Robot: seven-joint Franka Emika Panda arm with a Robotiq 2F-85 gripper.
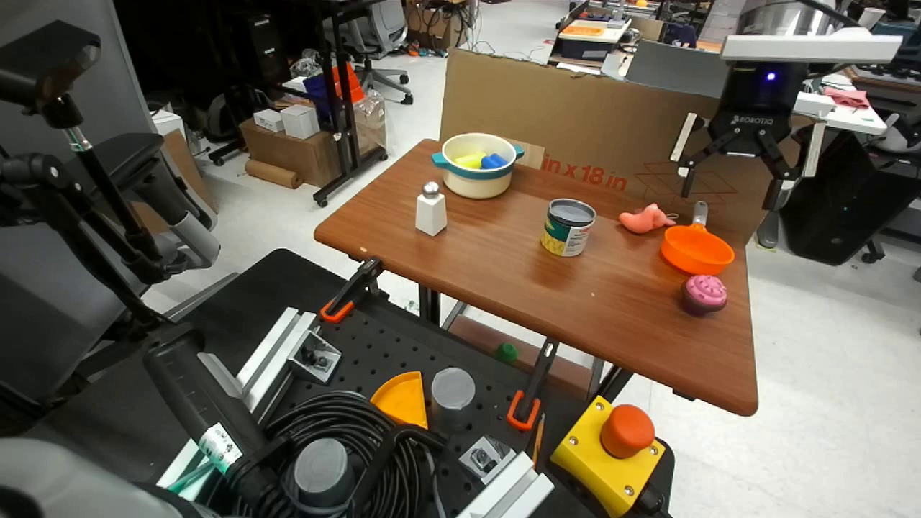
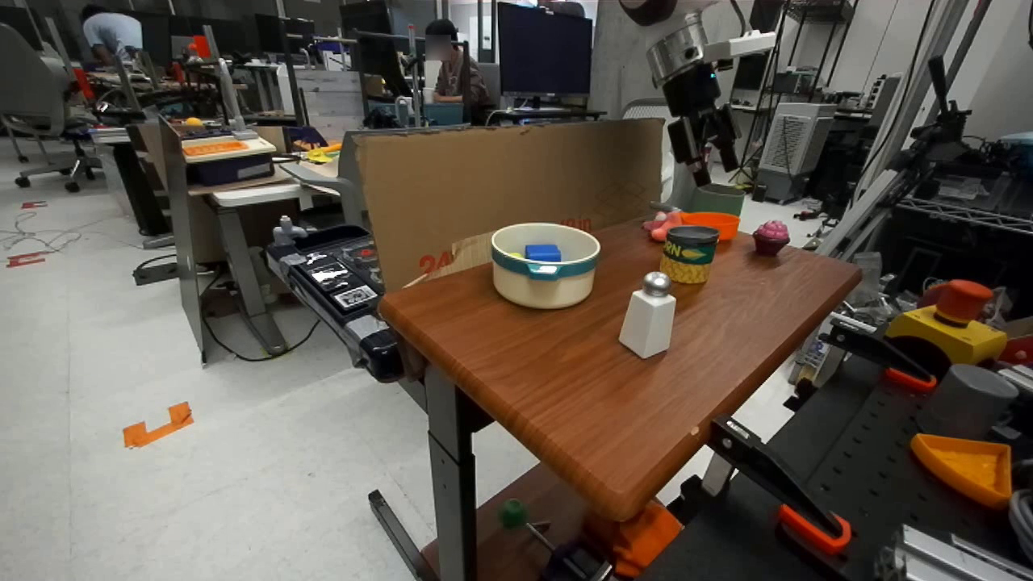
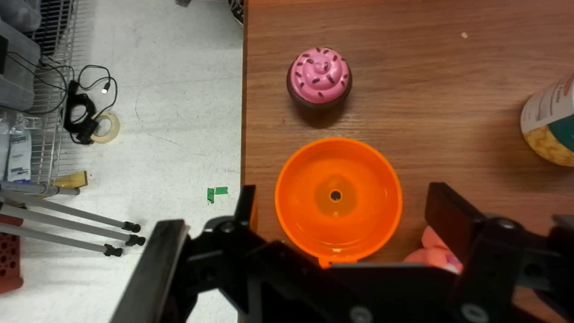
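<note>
My gripper (image 1: 728, 188) hangs open above the table's far right end, nothing between its fingers. Beneath it in the wrist view lies an orange pan (image 3: 340, 196), its handle hidden by the gripper. A cupcake with pink icing (image 3: 319, 75) sits beyond the pan, clear of it. Partly covered by a finger is a pink toy (image 3: 433, 252); exterior view 1 shows this pink toy (image 1: 645, 219) whole, left of the pan. The corn can (image 1: 568, 228) stands upright mid-table. At the other end are a white shaker (image 1: 431, 210) and a cream pot (image 1: 477, 177) holding yellow and blue things.
A cardboard sheet (image 1: 535, 112) stands along the table's back edge. Two clamps grip the edge of the black pegboard in front of the table. Bare wood (image 1: 509, 272) spreads in front of the can. The table's right edge lies close to the pan.
</note>
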